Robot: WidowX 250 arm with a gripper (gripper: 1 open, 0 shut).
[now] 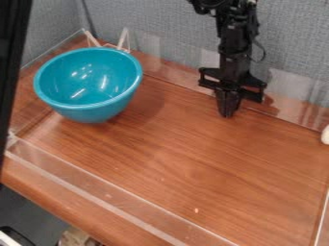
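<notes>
My black gripper point(229, 104) hangs low over the back of the wooden tabletop, at the right of centre, with its fingertips close together and nothing visible between them. A turquoise bowl point(88, 86) stands on the table at the left, apart from the gripper. It looks empty.
Bare wood point(193, 178) fills the middle and front of the table. A grey padded wall point(154, 24) runs along the back, behind clear strips. A small white object point(324, 135) is partly in view at the right edge. Light strands lie behind the bowl.
</notes>
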